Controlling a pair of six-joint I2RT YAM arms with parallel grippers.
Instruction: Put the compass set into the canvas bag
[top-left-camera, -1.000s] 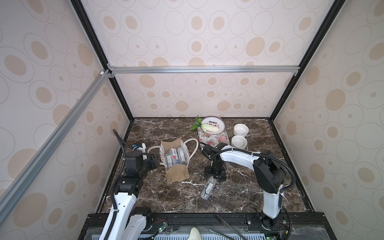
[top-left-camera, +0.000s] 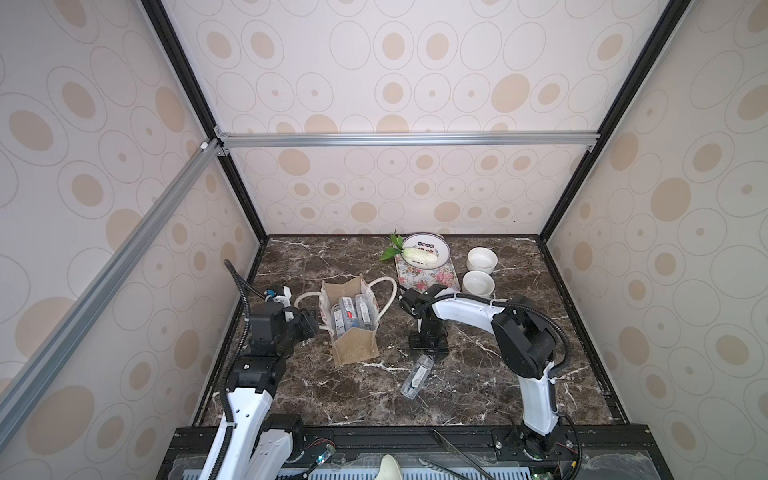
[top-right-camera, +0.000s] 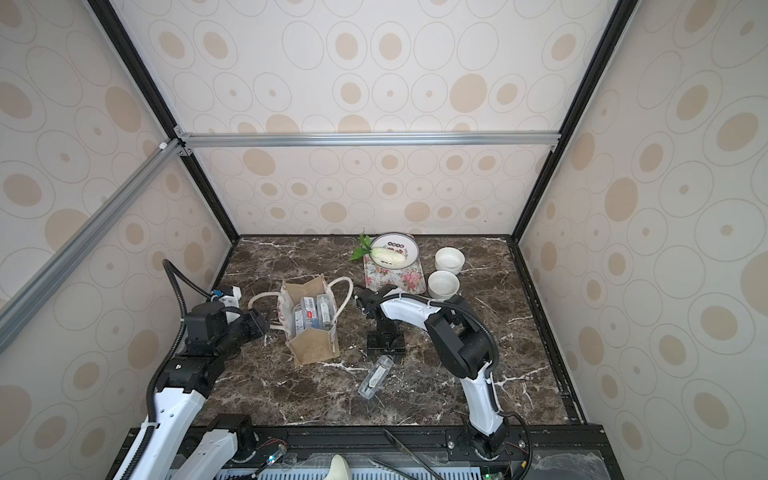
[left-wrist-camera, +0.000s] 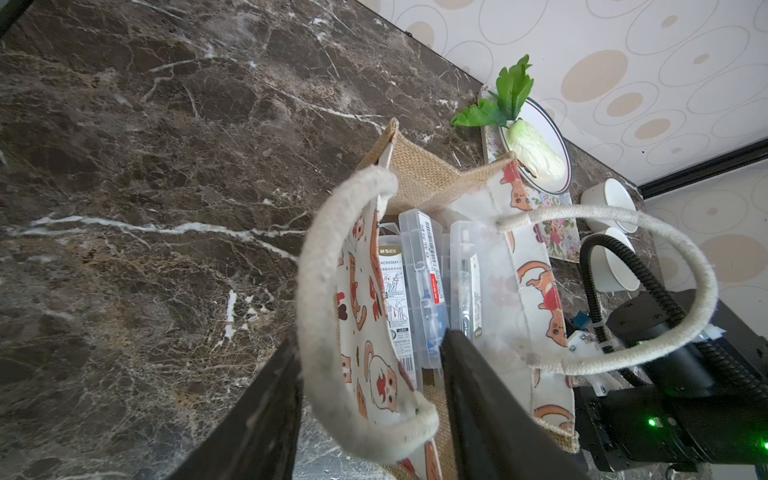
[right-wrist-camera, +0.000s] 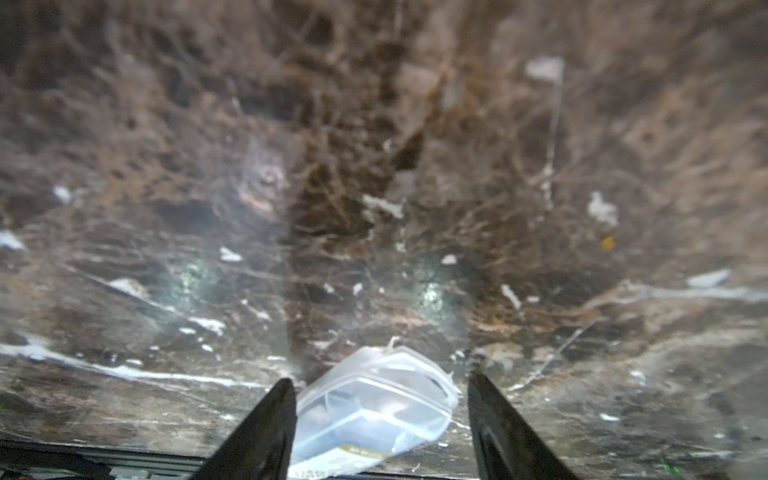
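Note:
A clear plastic compass set (top-left-camera: 417, 376) lies on the marble table below my right gripper, which is open with the case's end low between its fingers in the right wrist view, not clearly touching. The canvas bag (top-left-camera: 356, 345) stands left of it, open at the top, holding several clear cases (left-wrist-camera: 432, 288) side by side. My left gripper hangs over the bag's left side, open, with a white rope handle (left-wrist-camera: 328, 272) in view between and above its fingertips; whether it touches the handle is unclear.
At the back, a plate (top-left-camera: 437, 244) with a cabbage (top-left-camera: 420, 256) lies on a floral board (top-left-camera: 408, 278). Two white bowls (top-left-camera: 481, 259) stand right of it. The back left of the table (top-left-camera: 296, 256) is clear.
My right arm's elbow has shifted slightly left, its gripper sinking a little by the case on the table. The left arm, bag and case have not visibly moved.

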